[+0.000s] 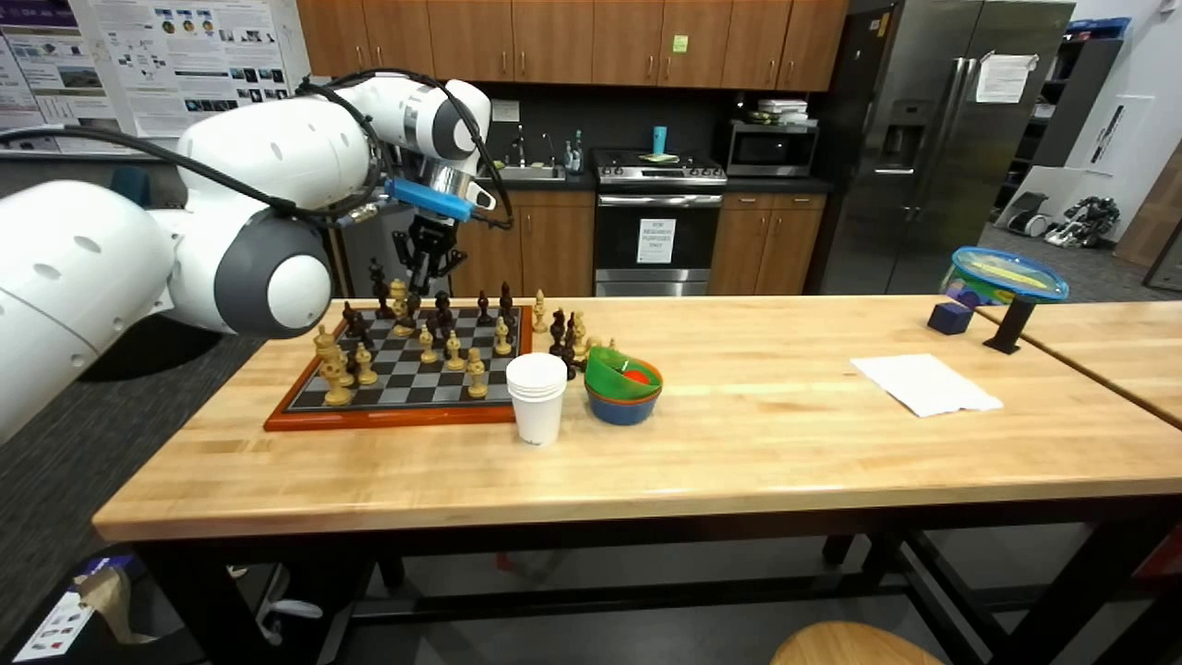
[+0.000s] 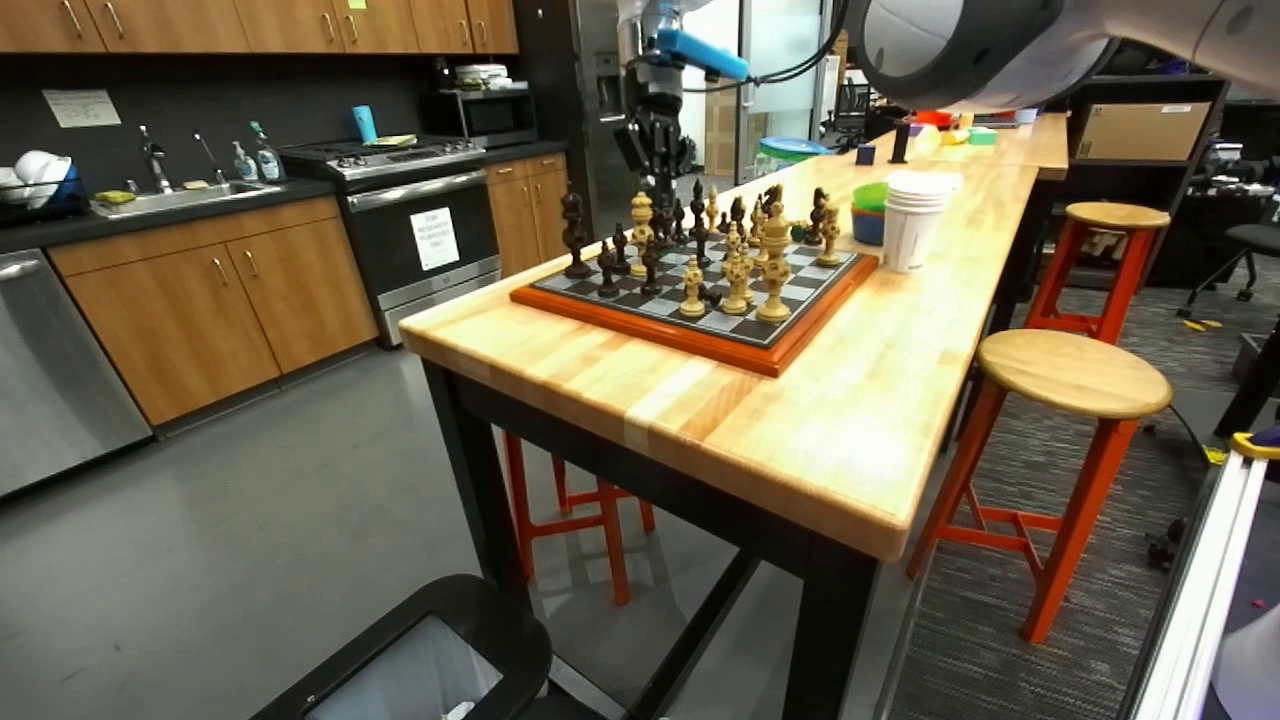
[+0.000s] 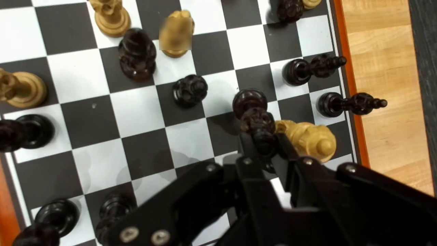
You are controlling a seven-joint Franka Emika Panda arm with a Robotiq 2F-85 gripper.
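A dark chess piece (image 3: 257, 119) is gripped near its top by my gripper, whose narrow black fingers close around it in the wrist view. Its round base points down at the board; whether it touches a square I cannot tell. The chessboard (image 1: 427, 382) has a red-brown frame and sits at the table's left end. In exterior view 1 my gripper (image 1: 418, 290) is low over the board's far side, its tips partly lost among dark pieces. A light piece (image 3: 311, 141) stands close beside the right finger.
Dark and light pieces crowd around the gripper, including a small dark one (image 3: 189, 90) and a tall one (image 3: 352, 102) by the frame. White cups (image 1: 537, 399) and coloured bowls (image 1: 622, 388) stand right of the board. The table's middle is clear.
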